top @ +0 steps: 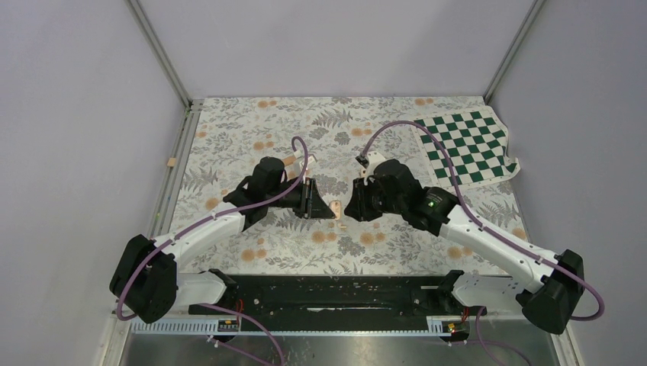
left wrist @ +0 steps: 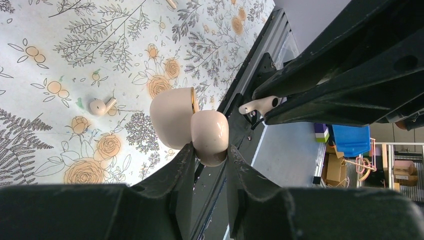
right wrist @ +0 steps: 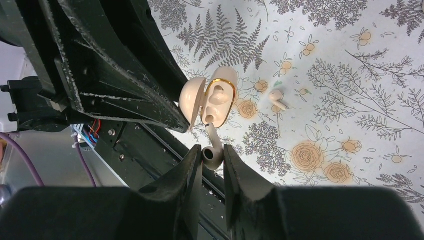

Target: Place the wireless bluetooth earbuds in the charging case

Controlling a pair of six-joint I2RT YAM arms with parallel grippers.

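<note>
My left gripper is shut on the cream charging case, whose lid is open; in the right wrist view the case [right wrist: 218,97] shows two gold-rimmed sockets facing up. My right gripper is shut on an earbud, its stem pointing toward the case just below the sockets; whether they touch I cannot tell. A second earbud lies loose on the patterned mat [top: 267,137], also visible in the left wrist view [left wrist: 98,106]. In the top view both grippers face each other over the middle of the mat.
A checkered board [top: 464,145] lies at the back right. Small objects behind the arms are partly hidden. The back of the mat is clear except for the checkered board at the right, and a black edge [top: 328,290] runs along the front.
</note>
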